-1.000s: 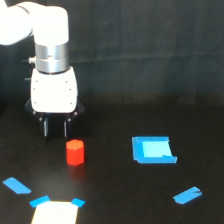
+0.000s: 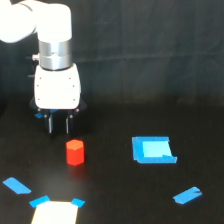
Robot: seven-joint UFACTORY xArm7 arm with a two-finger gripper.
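A red block (image 2: 75, 152) rests on the black table at the left of the camera view. Slightly left of it and farther back in the picture, my white arm's gripper (image 2: 60, 123) points down. Its two dark fingers stand apart, so it is open, and I see nothing between them. The block appears clear of the fingers, though the height of the fingertips over the table is hard to judge.
Right of centre lies a pale blue square (image 2: 156, 149) edged with blue tape. Near the front edge is a cream square (image 2: 54, 214) with blue tape at its corners. Blue tape strips (image 2: 17, 186) (image 2: 187, 195) mark both sides. The table between is bare.
My gripper has shifted slightly to the right and a little up in the picture. Its fingers remain apart, and the red block has not moved.
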